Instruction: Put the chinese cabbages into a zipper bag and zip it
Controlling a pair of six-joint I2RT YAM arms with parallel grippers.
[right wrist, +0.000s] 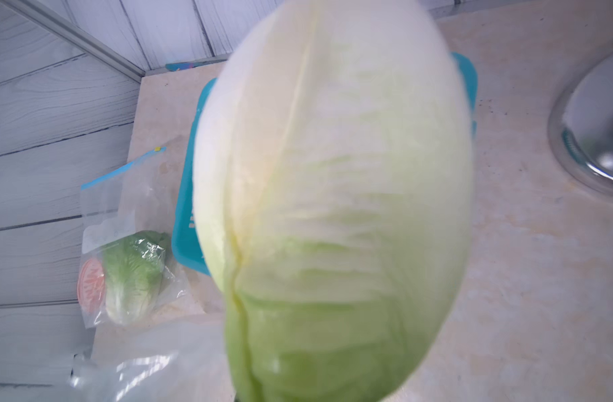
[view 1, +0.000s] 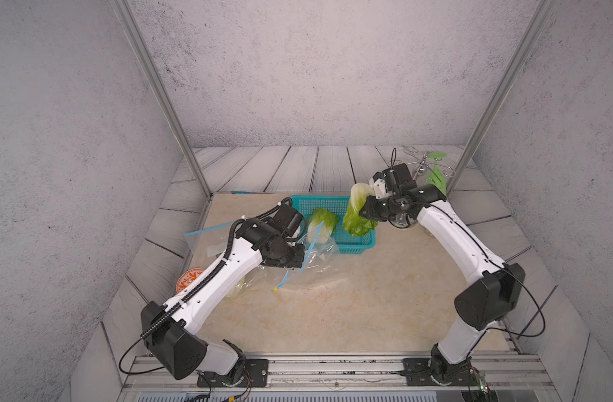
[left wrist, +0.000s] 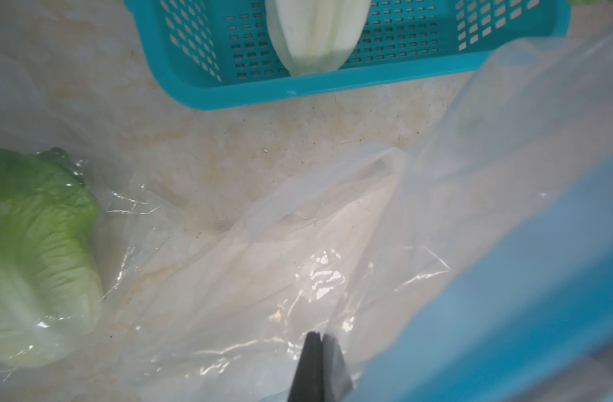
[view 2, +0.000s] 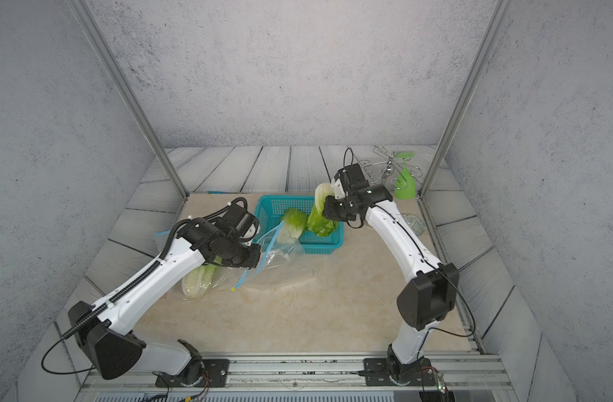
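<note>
A pale green chinese cabbage [right wrist: 339,201] fills the right wrist view and hides that gripper's fingers. From above it hangs tilted over the right part of the teal basket [view 2: 333,250], with my right gripper [view 2: 330,206] closed against its side. Another cabbage [view 2: 293,223] lies in the basket. In front, an empty clear zipper bag [view 2: 279,268] with a blue strip stands partly raised. My left gripper is shut at this bag's film beside the strip, its fingertips together with the plastic around them. A third cabbage [view 2: 198,278] lies inside another bag at the left.
An orange-and-white round print [view 1: 189,279] shows at the table's left edge. At the back right stand a green bottle [view 2: 404,184] and a metal rack [view 2: 388,167]; a glass dish [view 2: 413,224] sits nearby. The table's front and right are clear.
</note>
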